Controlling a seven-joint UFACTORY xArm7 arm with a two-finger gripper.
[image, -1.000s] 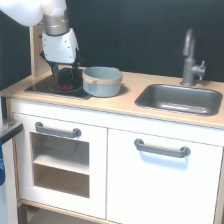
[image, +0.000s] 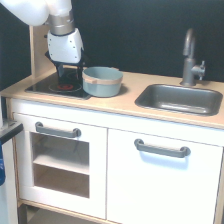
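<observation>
A grey-blue pot (image: 102, 82) with a brownish band near its rim stands at the right side of the dark stove top (image: 55, 87), by the wooden counter. My gripper (image: 70, 74), dark-fingered below a white arm, hangs low over the stove just left of the pot. Its fingertips are small and dark against the dark background, so how the fingers stand does not show. Whether they touch the pot's left side is also unclear.
A steel sink (image: 180, 98) with a tall faucet (image: 190, 62) is set into the counter at right. Clear wooden counter (image: 128, 95) lies between pot and sink. Below are a glass-windowed oven door (image: 62, 165) and a white cabinet door (image: 160, 180) with grey handles.
The arm and gripper have shifted slightly to the right, closer to the pot. The pot, sink and doors look unmoved.
</observation>
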